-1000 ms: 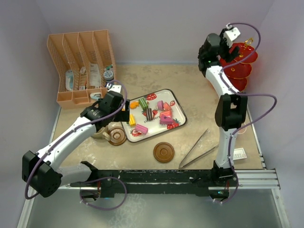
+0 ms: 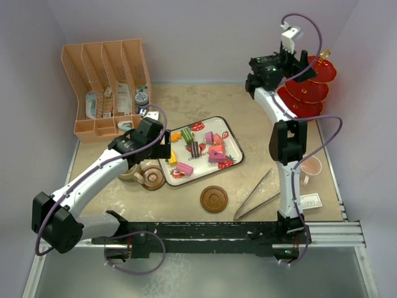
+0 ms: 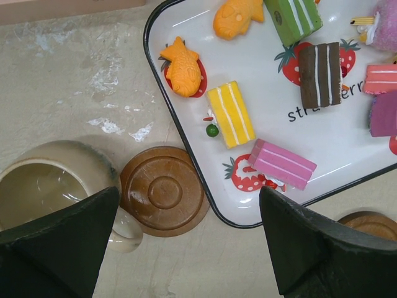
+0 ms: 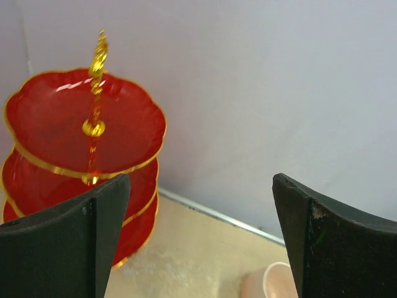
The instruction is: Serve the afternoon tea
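Observation:
The white tray (image 2: 205, 167) holds toy cakes: a yellow slice (image 3: 231, 113), pink slice (image 3: 282, 163), green (image 3: 293, 18), brown (image 3: 320, 75) and orange fish (image 3: 185, 72). My open left gripper hangs above the tray's left end, a mug (image 3: 37, 155) and a wooden coaster (image 3: 165, 192), nothing between its fingers. A three-tier red stand with a gold finial stands in the back right corner. My open right gripper is raised facing it, empty. A pink cup (image 4: 273, 282) shows low in my right wrist view.
A pink-orange plastic divider box (image 2: 105, 62) stands back left. A second coaster (image 2: 213, 198), tongs (image 2: 248, 202) and a white card (image 2: 311, 201) lie near the front. The back middle of the table is clear.
My right arm has shifted left at the back, beside the red stand, uncovering more of the cup at the right. The left arm has barely moved.

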